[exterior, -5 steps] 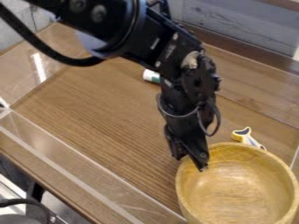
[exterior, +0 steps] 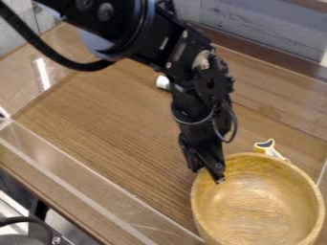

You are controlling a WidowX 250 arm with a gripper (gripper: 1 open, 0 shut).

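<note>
My black gripper [exterior: 207,169] points down at the left rim of a round yellow wooden bowl [exterior: 255,215] at the lower right. Its fingertips reach the rim at the bowl's upper left. The fingers are close together; whether anything thin is between them is hard to make out.
A small white and yellow object [exterior: 267,147] lies just behind the bowl. A small white item [exterior: 163,82] is partly hidden behind the arm at the back. The wooden table is clear on the left, with its edge along the lower left and a wall at the back.
The upper arm has shifted slightly, while the fingertips stay near the bowl's left rim. The bowl looks almost unchanged.
</note>
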